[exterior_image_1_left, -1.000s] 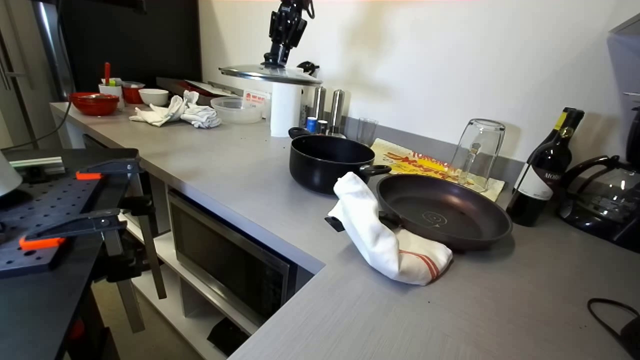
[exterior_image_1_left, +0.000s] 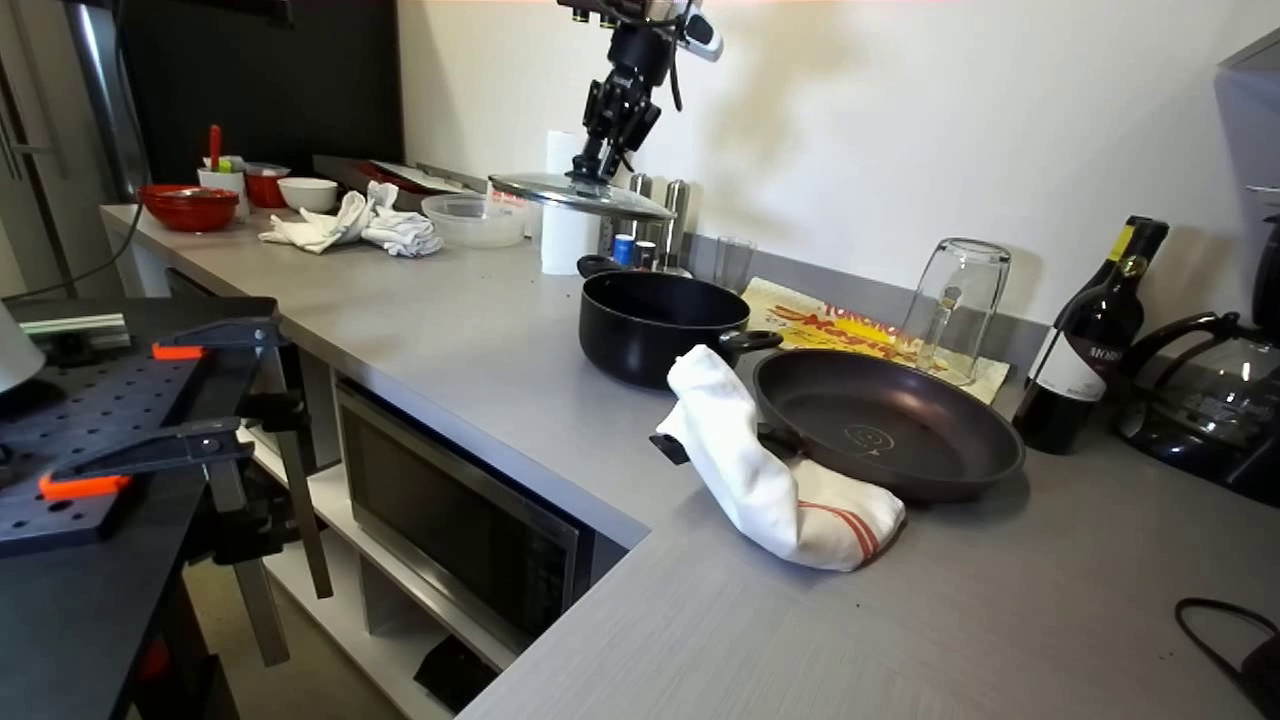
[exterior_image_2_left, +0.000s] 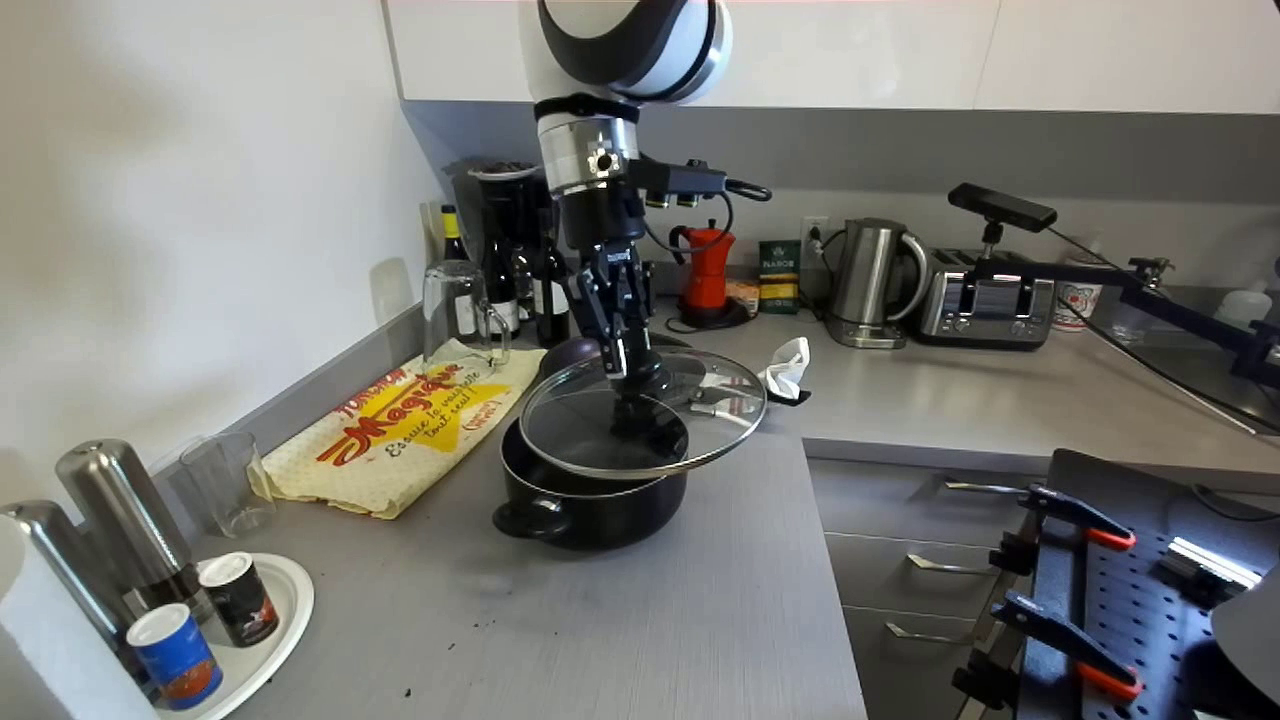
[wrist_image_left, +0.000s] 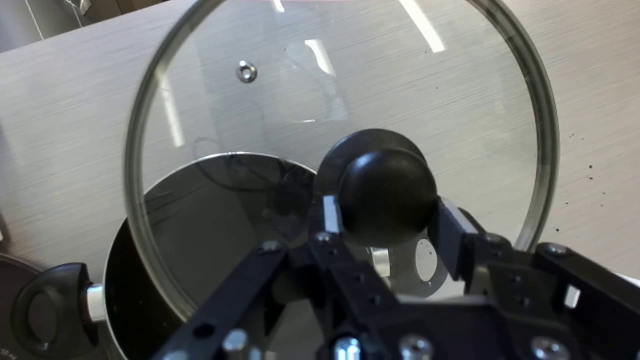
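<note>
A glass lid (exterior_image_1_left: 540, 192) with a metal rim hangs in the air, its black knob (wrist_image_left: 387, 195) between the fingers of my gripper, which is shut on it. Below stands the black pot (exterior_image_1_left: 654, 324), uncovered, on the grey counter. In the second exterior view the lid (exterior_image_2_left: 708, 438) overlaps the pot (exterior_image_2_left: 588, 516) in the picture. From the wrist, the pot's rim and one side handle (wrist_image_left: 51, 309) show at lower left, off-centre from the lid. The lid tilts slightly in exterior view 1.
A dark frying pan (exterior_image_1_left: 888, 420) sits beside the pot, with a white cloth (exterior_image_1_left: 768, 480) over its handle. A yellow towel (exterior_image_2_left: 414, 420), glass mug (exterior_image_2_left: 456, 300) and shakers (exterior_image_2_left: 126, 510) stand along the wall. Bare counter (exterior_image_2_left: 528, 636) lies in front of the pot.
In exterior view 1, my gripper and the lid have moved right and lower, closer to the pot. The pot, pan and cloth have stayed in place.
</note>
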